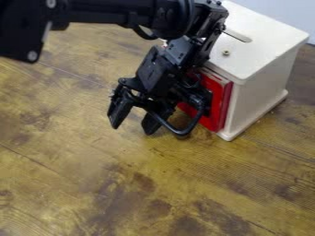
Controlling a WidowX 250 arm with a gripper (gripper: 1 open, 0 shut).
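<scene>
My black gripper is low over the wooden floor, just left of a white box with a red front panel. The arm comes down from the upper left and partly covers the panel. The two dark fingertips point down and look spread apart, with no object visible between them. A black cable loops in front of the panel.
Bare wooden floor fills the left and lower part of the view. The white box takes up the upper right, with a small knob and a slot on its top. A pale wall shows at the top right corner.
</scene>
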